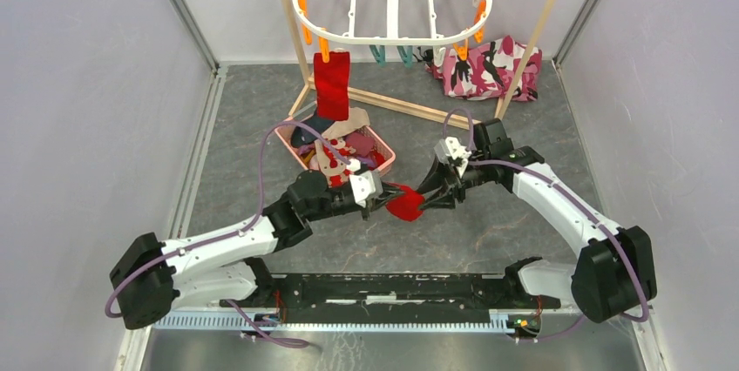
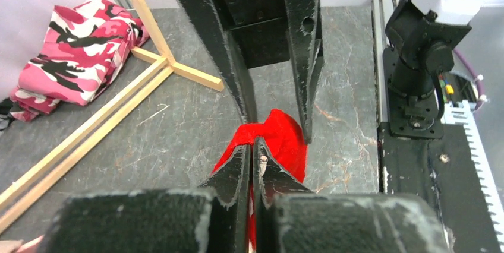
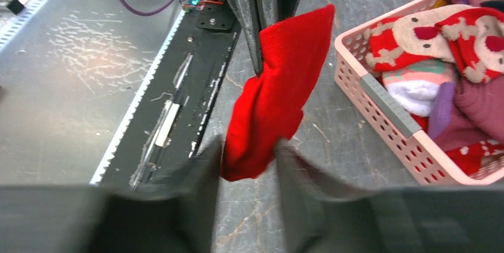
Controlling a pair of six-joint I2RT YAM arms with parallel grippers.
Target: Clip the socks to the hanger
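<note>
A red sock is held out between the two arms over the floor. My left gripper is shut on one end of it. Around the sock's other end stand the parted fingers of my right gripper; in the right wrist view the sock reaches down between its blurred fingertips, and whether they touch it I cannot tell. Another red sock hangs by an orange clip from the white oval hanger at the back.
A pink basket with several socks stands left of centre behind the left arm. Orange and teal clips line the hanger. A pink camouflage cloth lies at the back right by the wooden frame.
</note>
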